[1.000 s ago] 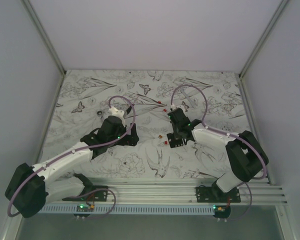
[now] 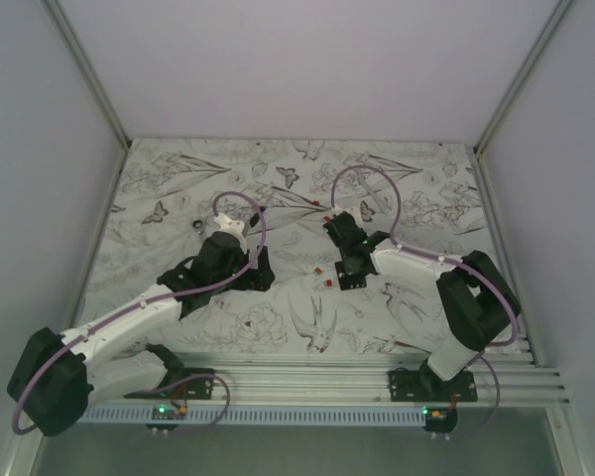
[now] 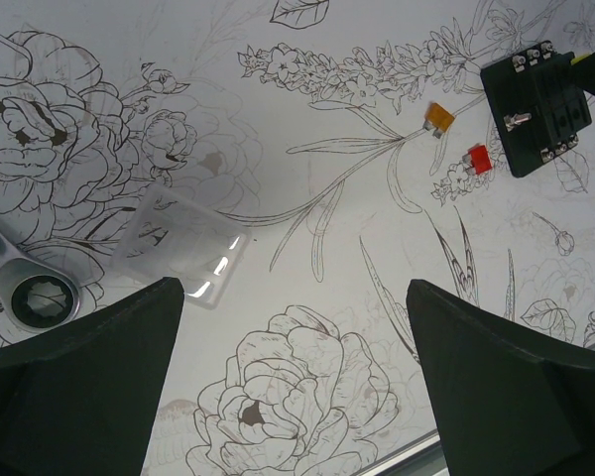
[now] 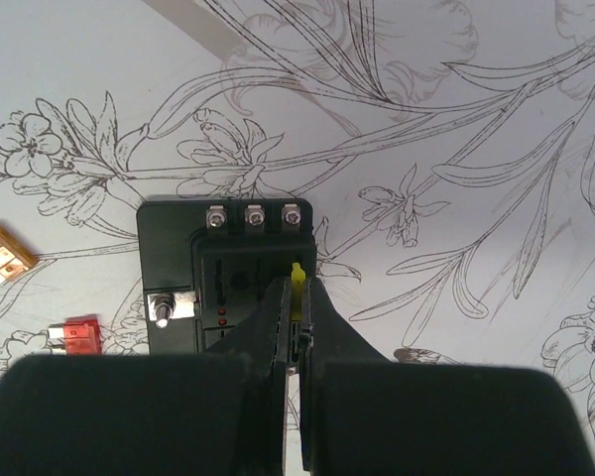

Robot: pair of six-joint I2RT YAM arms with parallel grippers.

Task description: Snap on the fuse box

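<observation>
The black fuse box (image 4: 169,258) lies on the flower-patterned surface, with metal terminals along its edge and a small yellow piece (image 4: 297,283) at its right side. My right gripper is shut over that side, its tips at the yellow piece; whether that piece is between them is unclear. In the left wrist view the box (image 3: 524,129) appears at upper right, partly covered by the other gripper. My left gripper stands open with nothing between its fingers, to the left of the box in the top view.
An orange piece (image 3: 437,119) and a red piece (image 3: 477,159) lie beside the box. A clear plastic tray (image 3: 178,248) and a wrench (image 3: 35,288) lie under my left gripper's view. The back of the surface holds only small scattered items.
Over the last second my right arm shifted slightly left, still over the fuse box. My left arm is nearly still.
</observation>
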